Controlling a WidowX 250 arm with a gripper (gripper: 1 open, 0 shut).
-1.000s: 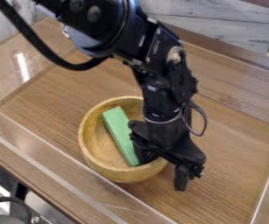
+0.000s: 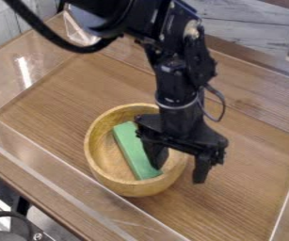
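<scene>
A yellow round bowl (image 2: pixel 105 165) sits near the front edge of the wooden table, holding a green rectangular block (image 2: pixel 133 149) that lies along its left part. My black gripper (image 2: pixel 178 162) stands open over the bowl's right side, one finger inside near the block and the other outside the rim to the right. Part of the block and of the bowl's right rim is hidden behind the gripper.
The wooden table (image 2: pixel 46 94) is clear to the left, behind and to the right of the bowl. A cable and pale items lie off the front left edge.
My gripper has risen and turned slightly, its fingertips now higher in view. The bowl and green block appear about where they were.
</scene>
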